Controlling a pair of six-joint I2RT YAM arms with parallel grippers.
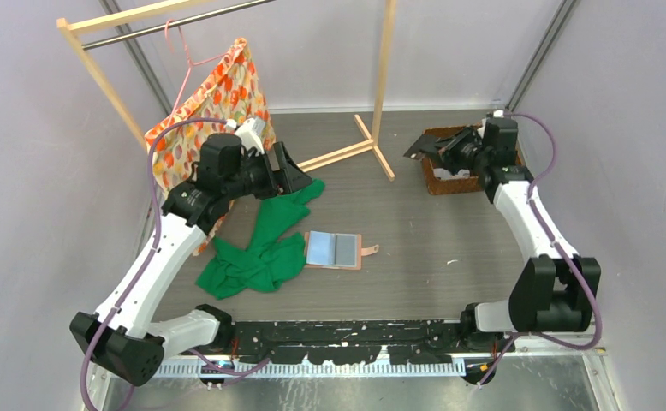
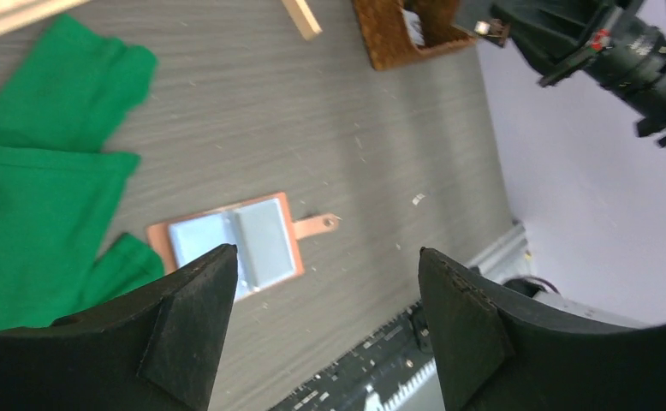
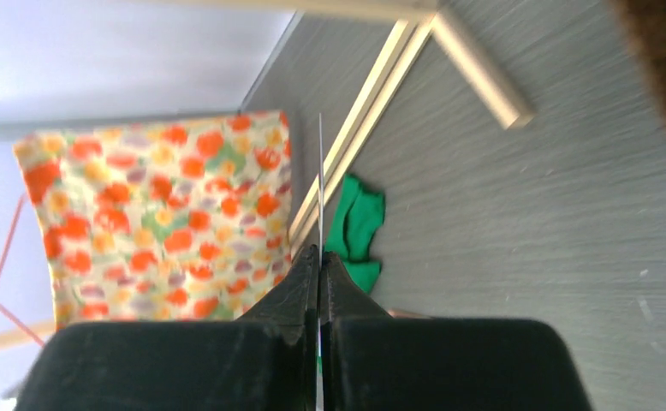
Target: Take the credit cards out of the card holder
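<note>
A dark card (image 1: 416,147) juts from my right gripper (image 1: 438,152), whose fingers are shut on it, at the left side of the basket. In the right wrist view the card (image 3: 320,188) appears edge-on as a thin line between the fingers. The card holder (image 1: 333,250) lies spread open on the table, its clear pale sleeves facing up and its tan strap to the right. My left gripper (image 1: 292,169) is open above the green cloth, away from the holder, with nothing between its fingers.
The divided brown wicker basket (image 1: 446,186) stands at the back right, partly hidden by my right arm. A green cloth (image 1: 265,253) touches the holder's left side. A wooden rack (image 1: 382,77) with a floral cloth (image 1: 227,94) rises at the back left. The middle right of the table is clear.
</note>
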